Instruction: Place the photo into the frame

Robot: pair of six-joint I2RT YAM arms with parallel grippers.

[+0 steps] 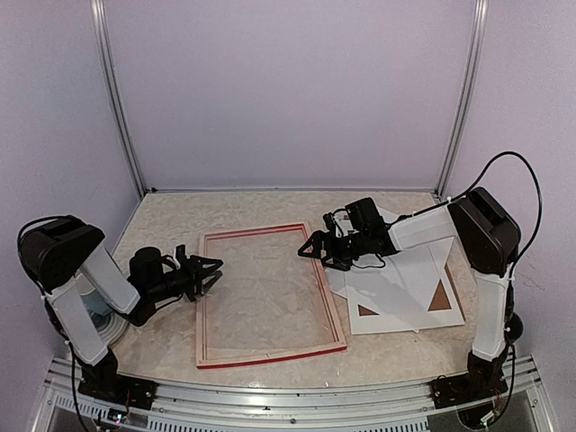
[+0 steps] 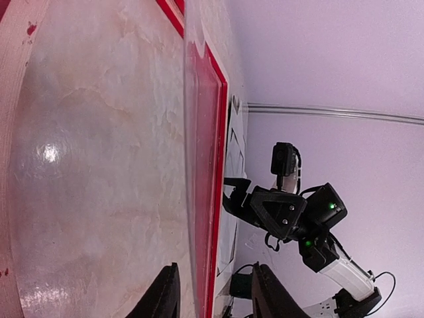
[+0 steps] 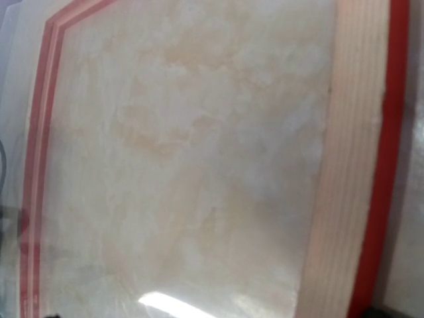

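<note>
The frame [image 1: 270,355], pale wood with red edging and a clear sheet over a bare middle, lies at the centre of the table. My left gripper [image 1: 212,272] is over its left side, fingers part open; in the left wrist view its fingertips stand near a red edge with the clear sheet. My right gripper [image 1: 310,247] is at the frame's upper right edge; its fingers are mostly hidden in the right wrist view, which shows the frame's wood rim [image 3: 344,165] close up. I cannot pick out a photo with certainty among the white sheets [image 1: 405,297] on the right.
White boards with brown corners lie right of the frame, under my right arm. A pale round object [image 1: 112,328] is at the left behind my left arm. The table [image 1: 225,207] is clear at the back.
</note>
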